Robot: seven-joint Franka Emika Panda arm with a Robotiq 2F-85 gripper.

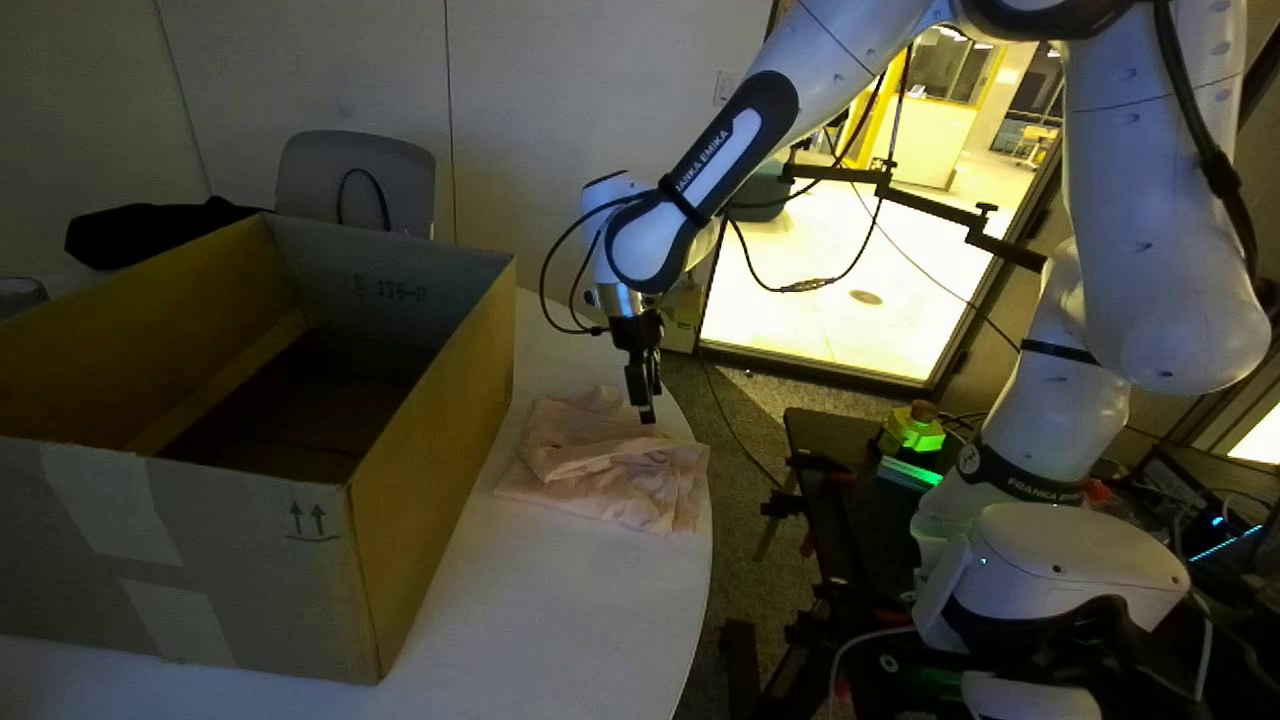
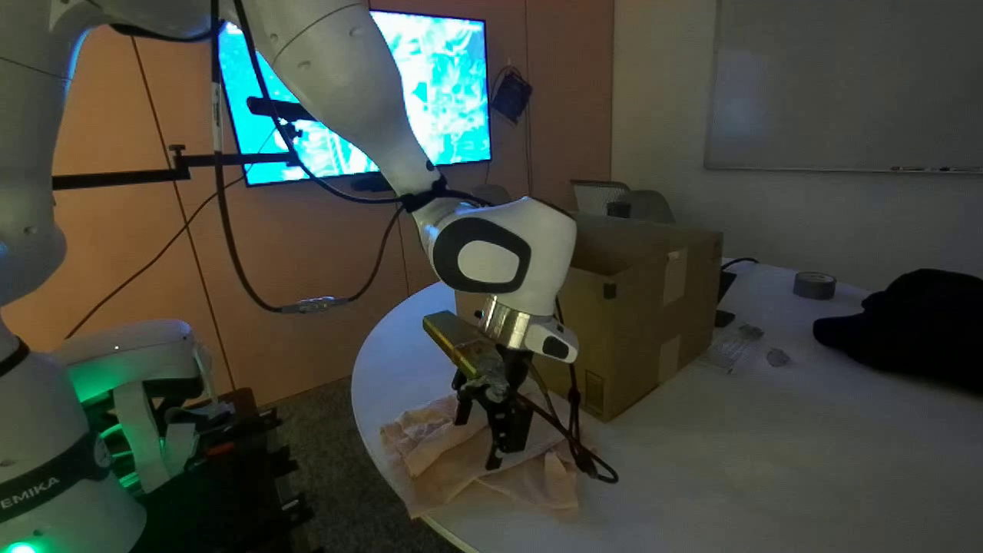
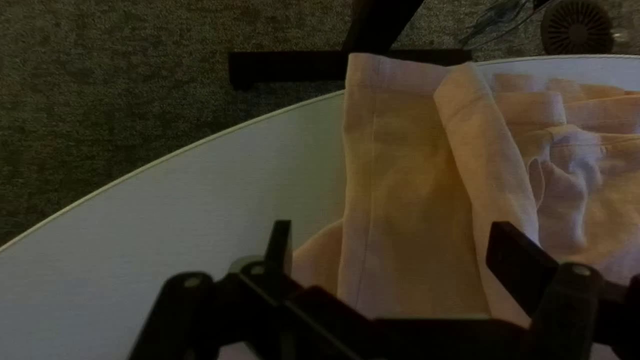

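Observation:
A crumpled pale pink cloth [image 1: 600, 468] lies on the white table near its rounded edge. Above the cloth hangs my gripper [image 1: 644, 408], pointing down and tilted a little. In the wrist view its two dark fingers are wide apart, so the gripper is open, with a folded flap of the cloth [image 3: 414, 180] below and between them. Exterior view 2 has the gripper [image 2: 474, 442] over the middle of the cloth [image 2: 534, 484]. Whether the fingertips touch the fabric, I cannot tell.
A large open cardboard box [image 1: 432, 420] stands on the table close beside the cloth. Bare table [image 2: 737, 461] stretches past it, with a tape roll [image 2: 814, 286] and a black garment [image 2: 912, 322] farther off. Beyond the table's edge is carpeted floor [image 3: 120, 90].

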